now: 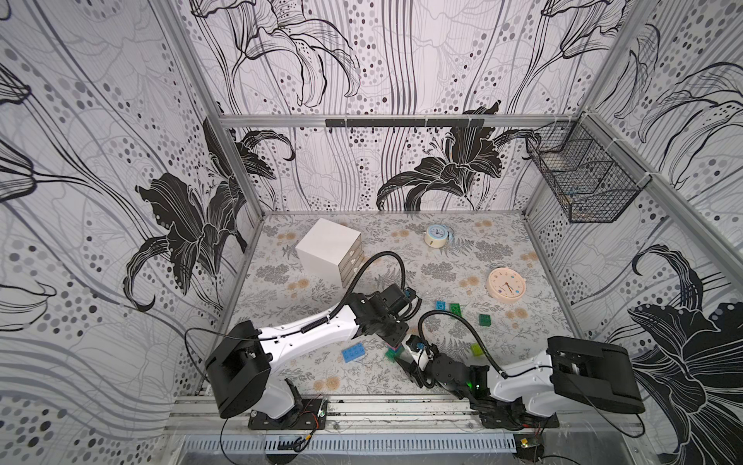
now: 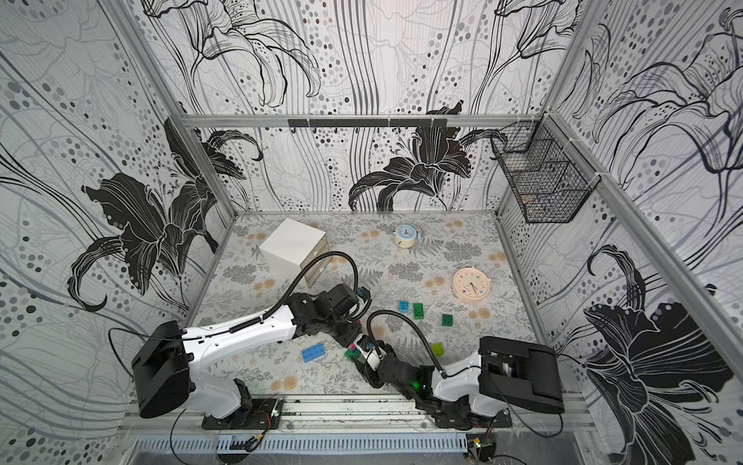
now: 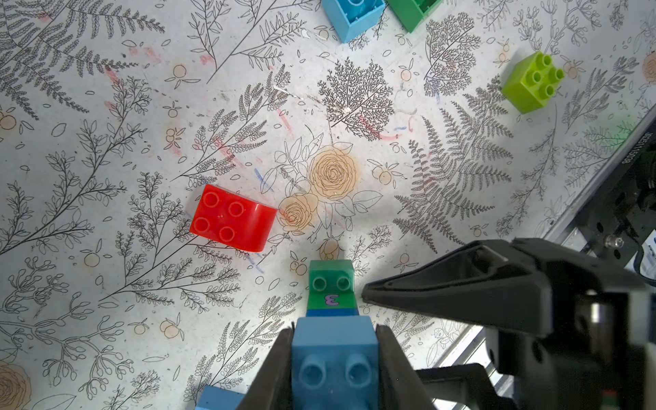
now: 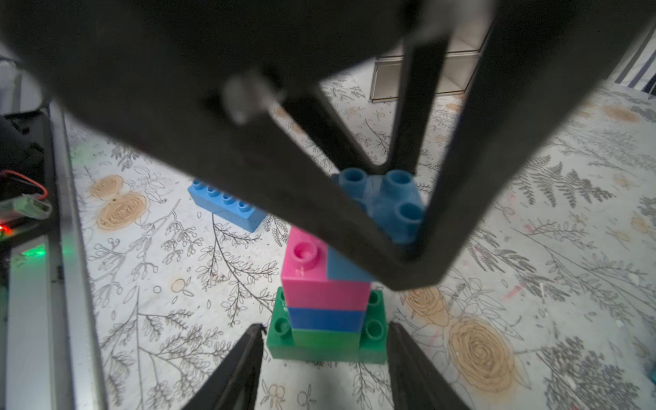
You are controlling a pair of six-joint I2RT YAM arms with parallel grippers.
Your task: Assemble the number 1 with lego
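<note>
A brick stack stands on a green base brick: green, dark blue and pink (image 4: 324, 287), as the right wrist view shows. My left gripper is shut on a light blue brick (image 4: 389, 205) over the pink brick; whether it is seated squarely cannot be told. My right gripper stands open in front of the stack's lower layers, its two fingertips to either side at the bottom of its wrist view, nothing seen held between them.
A red brick (image 3: 232, 218), a lime brick (image 3: 529, 82), cyan (image 3: 352, 17) and green bricks (image 3: 413, 10), and a long blue brick (image 2: 312, 352) lie around the stack. A white box (image 1: 327, 244) and two clocks (image 1: 506, 284) (image 1: 435, 236) stand farther back.
</note>
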